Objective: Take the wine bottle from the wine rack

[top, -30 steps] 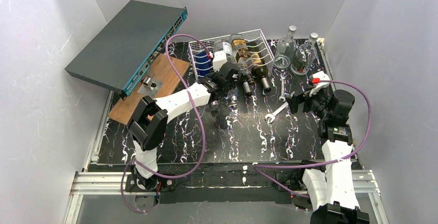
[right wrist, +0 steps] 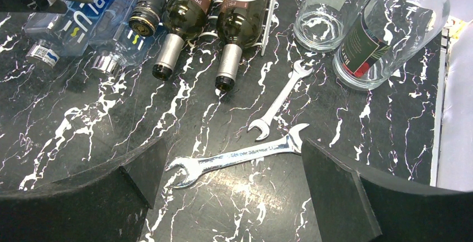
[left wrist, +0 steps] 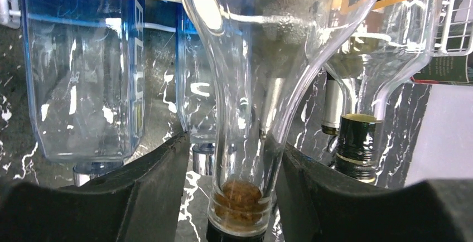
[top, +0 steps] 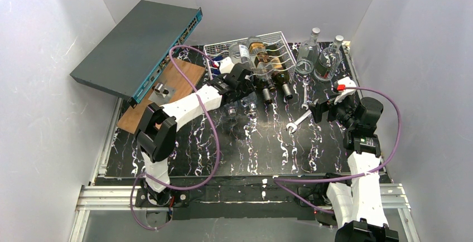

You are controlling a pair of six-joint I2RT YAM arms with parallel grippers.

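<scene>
A white wire rack (top: 220, 47) at the back centre holds clear bottles, blue bottles and dark wine bottles (right wrist: 237, 19) with silver necks. In the left wrist view a large clear corked bottle (left wrist: 251, 41) has its neck between the fingers of my open left gripper; whether they touch it is unclear. Blue plastic bottles (left wrist: 81, 69) lie below and to the left. My right gripper is open over the table, with wrenches beneath and in front of it and nothing held.
Two standing glass bottles (top: 326, 62) are right of the rack. Two wrenches (right wrist: 240, 156) lie on the black marble table. A tilted grey unit (top: 134, 47) with a wooden board (top: 134, 116) fills the left. Front-centre table is clear.
My left gripper and wrist have shifted slightly to the left over the last second. The right arm and the objects appear unmoved.
</scene>
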